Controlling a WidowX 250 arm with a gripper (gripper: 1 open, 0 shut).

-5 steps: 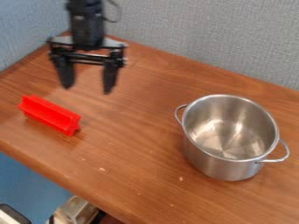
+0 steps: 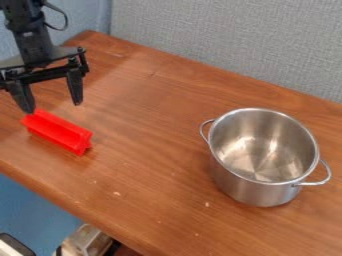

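My gripper [image 2: 51, 98] stands open at the upper left of the camera view, its two black fingers hanging just above and a little behind a red bar-shaped block [image 2: 56, 131]. The block lies on the wooden table near its left edge. Nothing shows between the fingers.
A steel pot [image 2: 263, 160] with two handles stands on the right side of the wooden table [image 2: 160, 100]. The middle and back of the table are clear. A grey wall runs along the back, and the table's left edge drops to a blue floor.
My gripper has moved left across the back of the table and down toward the red block. The block and pot look unchanged.
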